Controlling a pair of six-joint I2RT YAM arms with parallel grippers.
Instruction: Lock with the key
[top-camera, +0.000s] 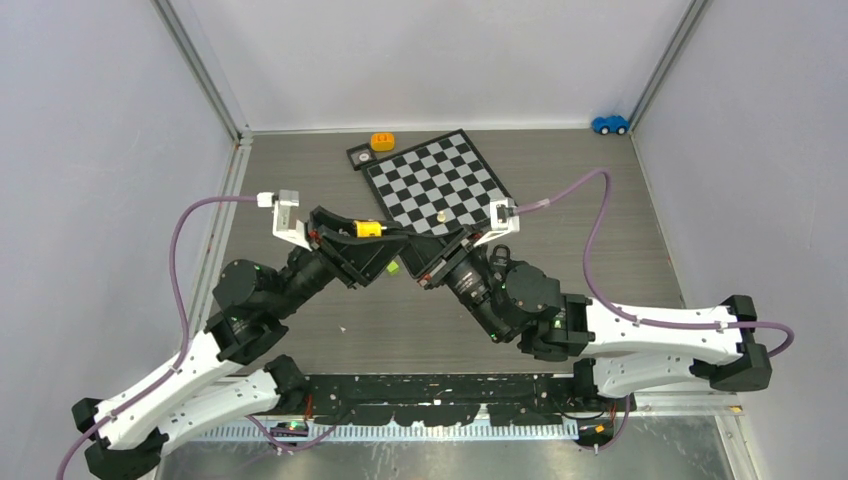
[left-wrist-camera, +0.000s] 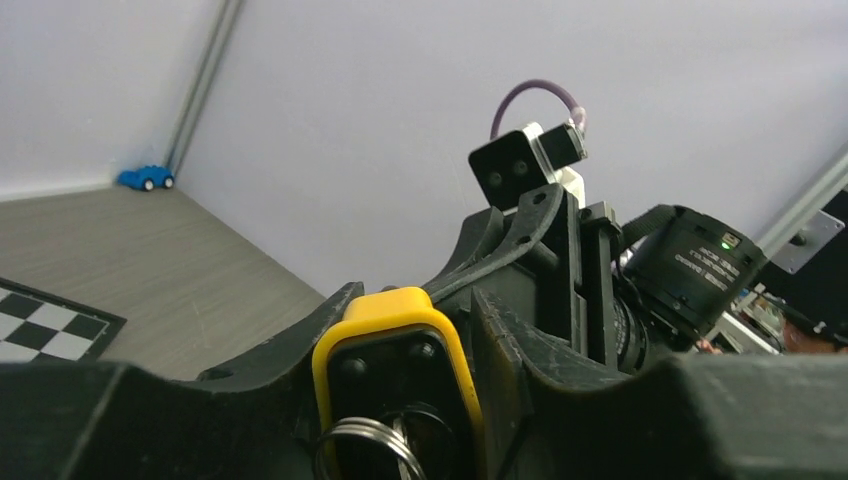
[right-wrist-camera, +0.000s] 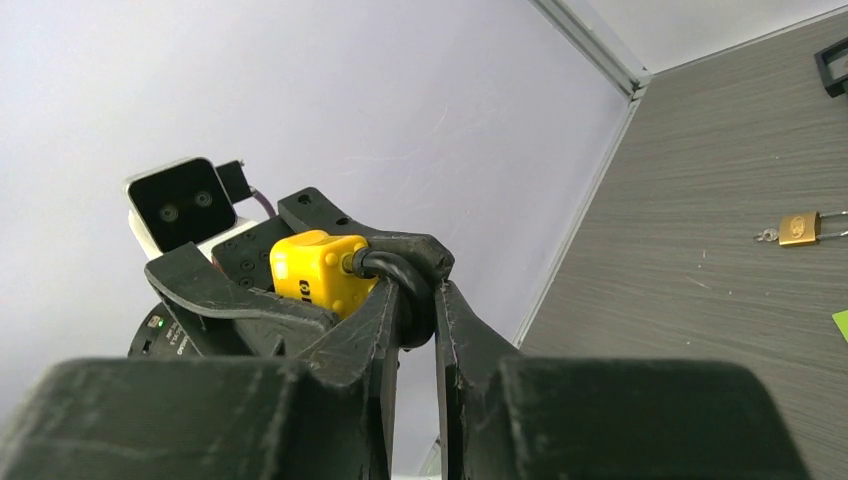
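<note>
A yellow-and-black padlock (top-camera: 368, 229) (left-wrist-camera: 390, 300) (right-wrist-camera: 316, 268) is held up where my grippers meet. My left gripper (top-camera: 385, 250) has its fingers on either side of the yellow body; a metal key ring (left-wrist-camera: 365, 434) hangs at its dark face. My right gripper (top-camera: 420, 250) has its fingertips at the curved black shackle (right-wrist-camera: 395, 270); whether they grip it is unclear. A small brass padlock (right-wrist-camera: 798, 229) lies on the floor below.
A checkerboard (top-camera: 430, 170), black square holder (top-camera: 360, 156), orange block (top-camera: 382, 141) and blue toy car (top-camera: 609, 125) sit toward the back. A green block (top-camera: 392, 268) is under the grippers. Floor is clear on both sides.
</note>
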